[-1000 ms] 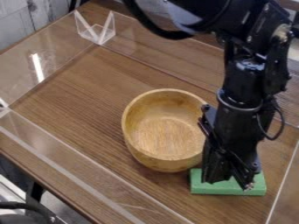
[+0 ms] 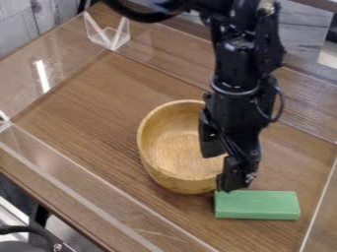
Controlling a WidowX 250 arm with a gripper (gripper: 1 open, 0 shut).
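Note:
My black gripper (image 2: 224, 157) hangs over the right side of a wooden bowl (image 2: 168, 133), its fingers open and pointing down near the rim. The bowl's interior looks empty where visible; its right part is hidden behind the gripper. A green rectangular block (image 2: 257, 205) lies flat on the table, just below and to the right of the bowl.
The wooden table (image 2: 79, 118) is clear on the left. A clear plastic object (image 2: 108, 31) sits at the back left. Dark cables and arm parts show at the top and at the bottom left corner.
The gripper has moved up and left, away from over the green block to the bowl's right side. The block and bowl look unmoved.

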